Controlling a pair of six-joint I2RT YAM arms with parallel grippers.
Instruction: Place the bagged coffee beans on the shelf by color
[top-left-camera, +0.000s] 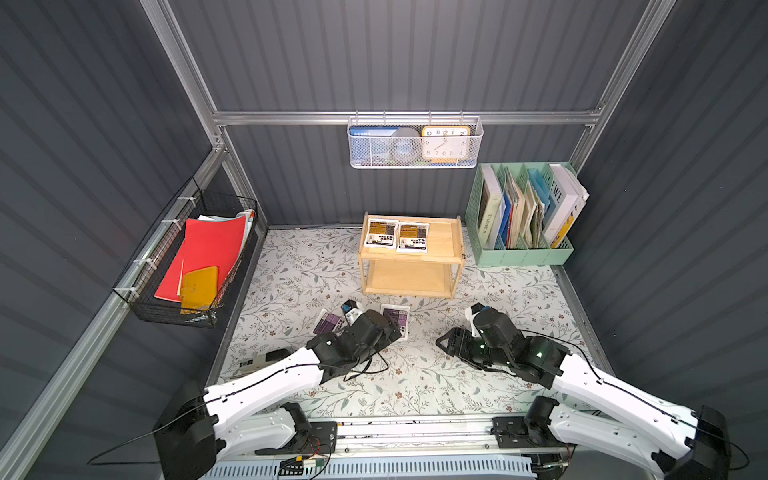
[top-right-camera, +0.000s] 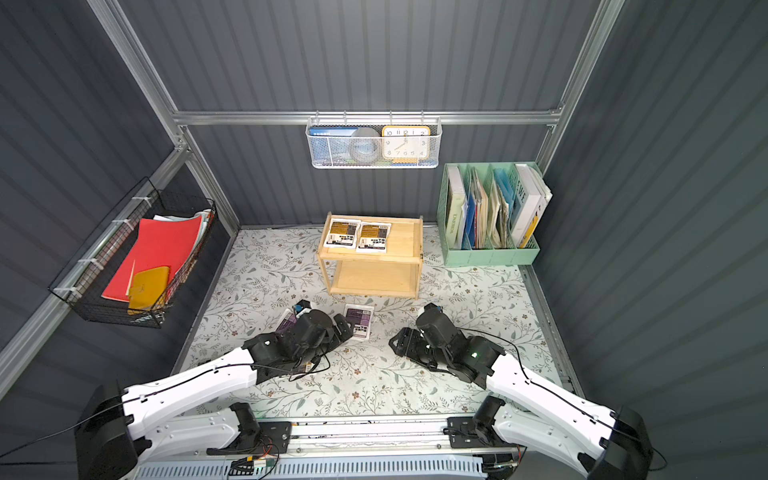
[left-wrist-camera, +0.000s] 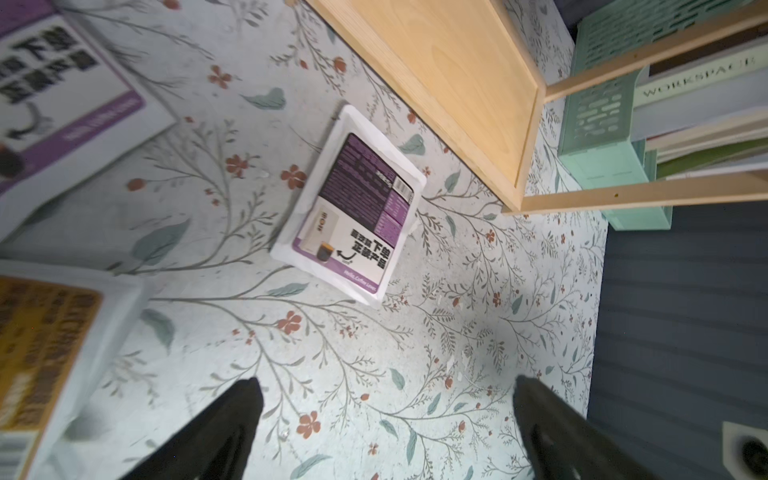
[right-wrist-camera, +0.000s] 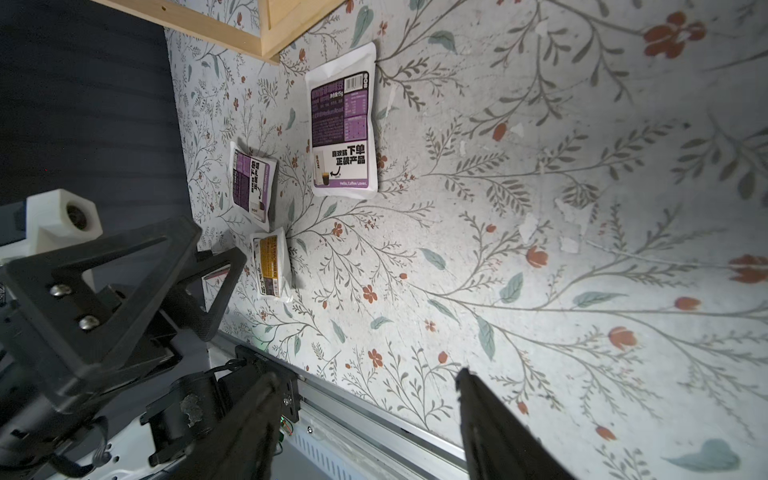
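Two white coffee bags with yellow-brown labels, the left one (top-left-camera: 381, 233) and the right one (top-left-camera: 413, 237), lie side by side on the upper board of the wooden shelf (top-left-camera: 444, 240). On the table in front lies a purple-labelled bag (left-wrist-camera: 356, 212), flat. A second purple bag (right-wrist-camera: 252, 182) and a yellow-brown bag (right-wrist-camera: 272, 265) lie farther left. My left gripper hovers over the table near the first purple bag, fingers wide apart and empty; it partly covers that bag from above. My right gripper is open and empty, above bare table to the right.
A green file holder (top-left-camera: 524, 256) stands right of the shelf. The lower shelf board (top-left-camera: 408, 280) is bare. A black wire basket (top-left-camera: 172, 312) hangs on the left wall, and a white mesh basket (top-left-camera: 416, 152) at the back. The table's right front is clear.
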